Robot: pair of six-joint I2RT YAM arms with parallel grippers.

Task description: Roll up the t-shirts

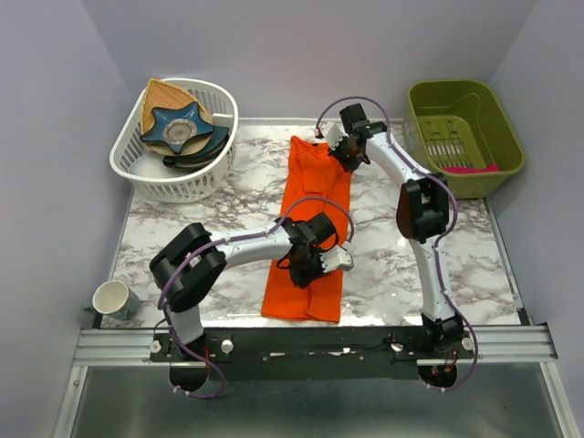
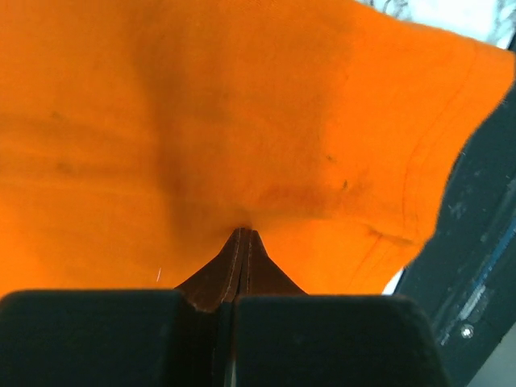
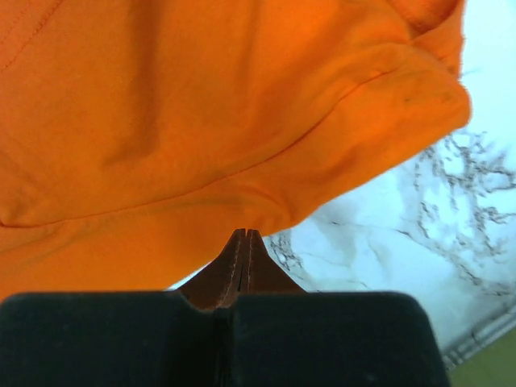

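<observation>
An orange t-shirt (image 1: 304,196) lies as a long, narrow folded strip down the middle of the marble table, its lower end near the front edge. Over its lower half, in the top view, is my left gripper (image 1: 299,281); in the left wrist view its fingertips meet above orange cloth (image 2: 242,121), with nothing seen between them. My right gripper (image 1: 349,166) sits by the strip's upper right side. The right wrist view has its closed tips near the shirt's edge (image 3: 266,185), no cloth visible between them. Whether either touches the cloth is hard to tell.
A white laundry basket (image 1: 173,187) holding a blue star-shaped dish (image 1: 176,127) stands at the back left. At the back right is a green bin (image 1: 465,187) with a pink item inside. A white mug (image 1: 113,299) is at the front left. Marble lies bare on both sides.
</observation>
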